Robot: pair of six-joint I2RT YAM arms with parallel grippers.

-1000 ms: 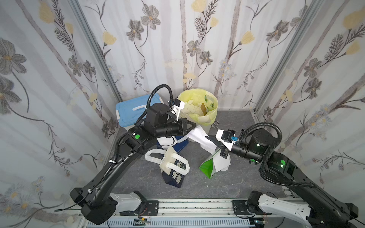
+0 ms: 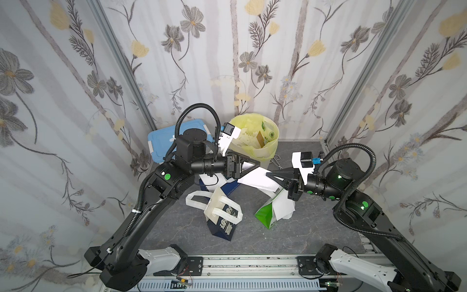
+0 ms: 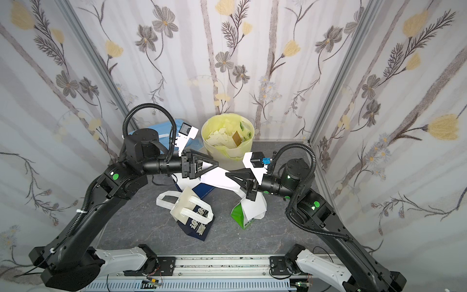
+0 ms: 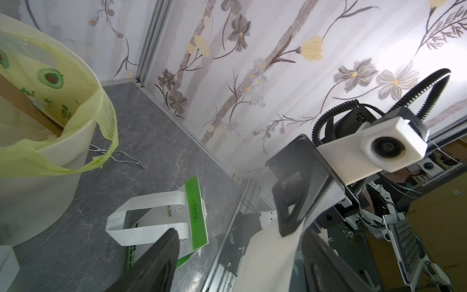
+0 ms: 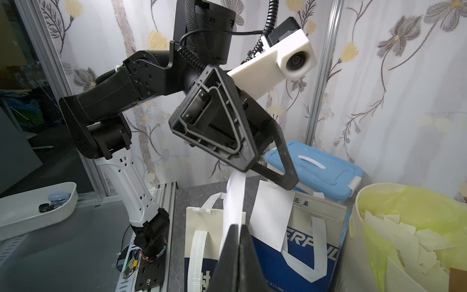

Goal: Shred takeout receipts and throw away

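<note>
Between the two grippers stretches a white paper receipt (image 2: 257,177), over the bags. My right gripper is shut on the paper, which rises from its fingertips toward the other arm. My left gripper (image 2: 253,166) surrounds the other end of the receipt with its fingers apart; in the left wrist view the fingertips stand wide either side of it. The bin (image 3: 214,155) with a yellow liner stands behind them, holding torn white pieces (image 5: 418,243).
Paper bags lie below: navy-and-cream (image 2: 221,228), blue (image 5: 311,262), green-and-white (image 4: 197,219). A lidded blue box (image 5: 311,170) is at the back left. Metal tongs (image 4: 124,160) lie beside the bin. Bare floor shows at the back right.
My left gripper has shifted rightward toward the right one over the last second. My right gripper has moved slightly right and turned, still with the paper.
</note>
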